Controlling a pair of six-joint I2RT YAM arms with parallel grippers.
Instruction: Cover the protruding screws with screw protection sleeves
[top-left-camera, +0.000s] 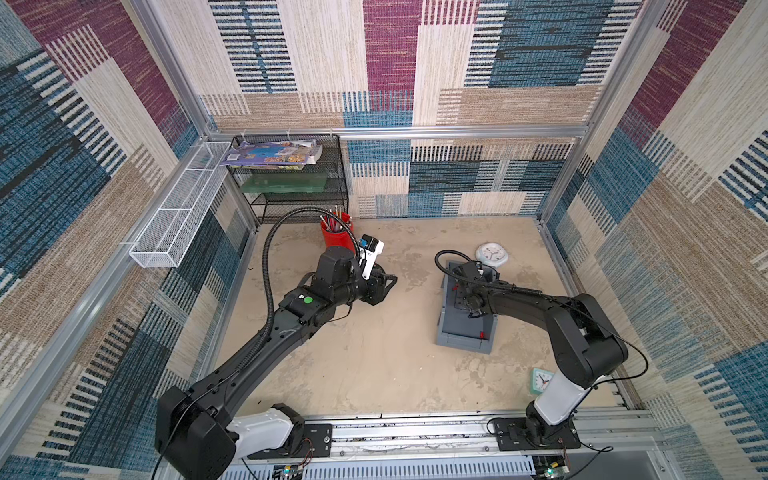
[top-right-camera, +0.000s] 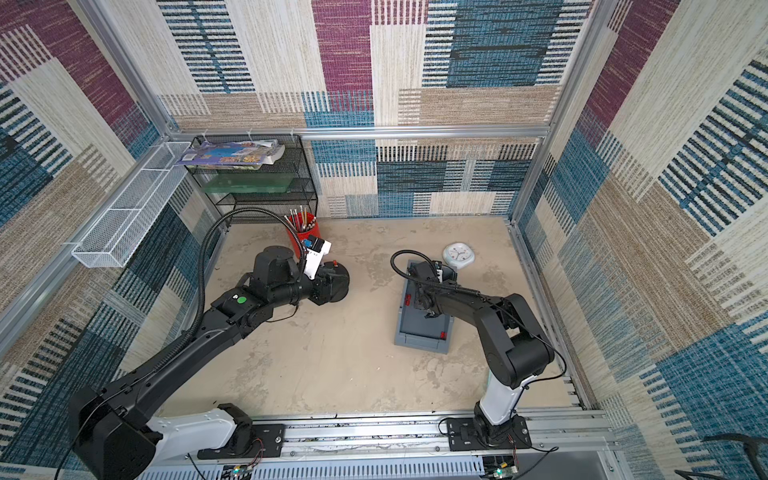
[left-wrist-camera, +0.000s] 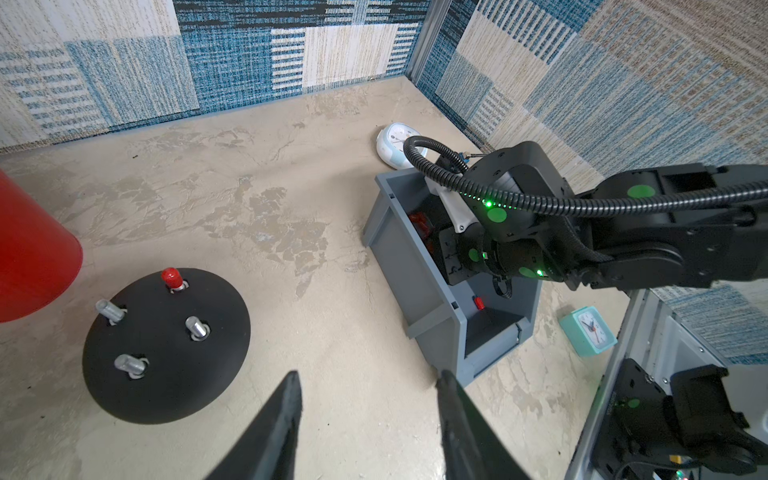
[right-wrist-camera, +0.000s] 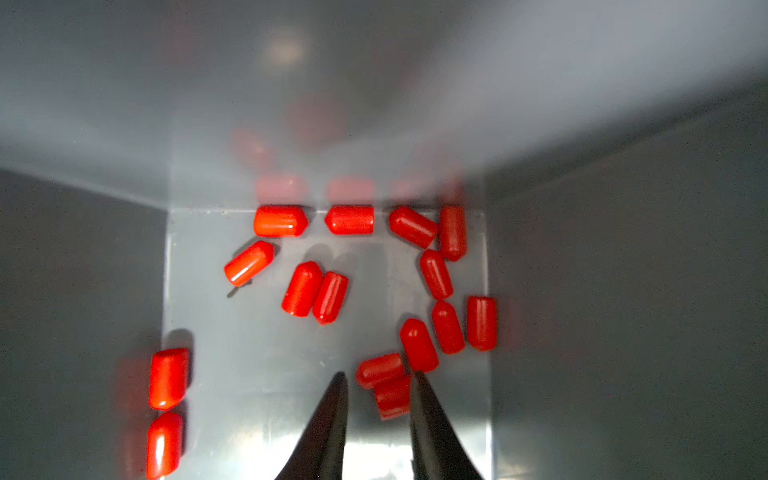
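Note:
In the left wrist view a black disc (left-wrist-camera: 165, 360) lies on the table with upright screws. A red sleeve (left-wrist-camera: 172, 277) caps the rear one; the other screws (left-wrist-camera: 130, 365) are bare metal. My left gripper is open and empty, to the right of the disc in that view. Several loose red sleeves (right-wrist-camera: 302, 289) lie on the floor of the grey bin (right-wrist-camera: 264, 376). My right gripper reaches into the bin, open, its fingertips near two touching sleeves (right-wrist-camera: 381, 370). Nothing is clearly gripped there.
High walls of the grey bin (top-left-camera: 464, 344) surround the right gripper. A white clock (top-left-camera: 492, 254) stands behind it and a green clock (top-left-camera: 542, 379) near the front right. A red cup (top-left-camera: 337, 232) stands beside the disc. The middle table is free.

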